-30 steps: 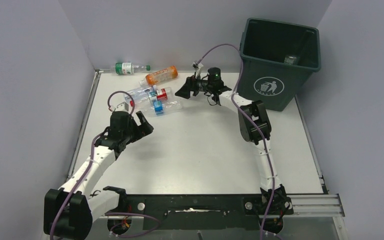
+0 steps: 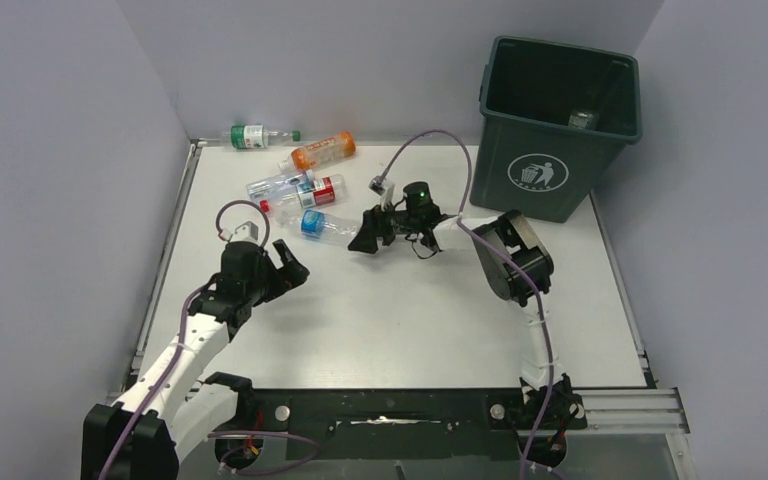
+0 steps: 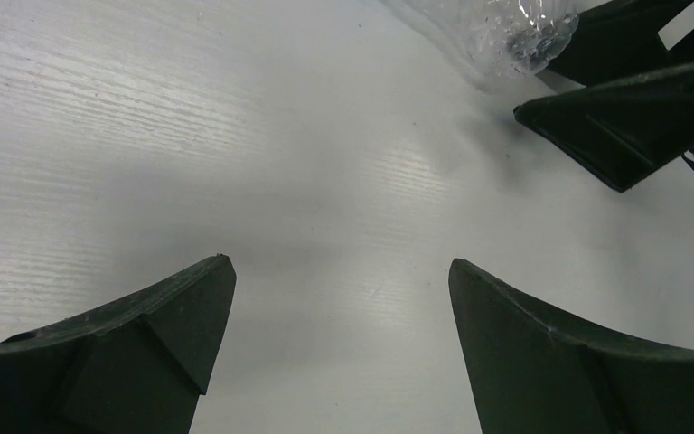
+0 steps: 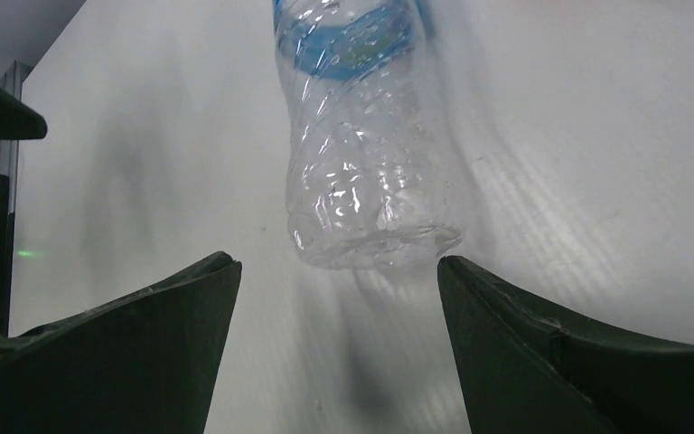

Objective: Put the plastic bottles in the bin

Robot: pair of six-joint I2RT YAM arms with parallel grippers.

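A clear bottle with a blue label point(image 2: 328, 228) lies on the white table; its base sits just beyond the open fingers of my right gripper, close between their tips in the right wrist view. My left gripper is open over bare table at the left, nearer the front than that bottle, with nothing between its fingers. Other bottles lie at the back left: a red-label bottle point(image 2: 323, 191), a clear bottle point(image 2: 272, 184), an orange bottle point(image 2: 325, 152) and a green-label bottle point(image 2: 255, 137). The dark green bin point(image 2: 550, 160) stands at the back right.
The middle and front of the table point(image 2: 390, 320) are clear. Walls border the back and both sides. Purple cables loop over both arms. Something translucent point(image 2: 582, 118) is visible inside the bin.
My right gripper has moved toward the front, down beside the blue-label bottle's base. The left gripper has shifted slightly toward the front.
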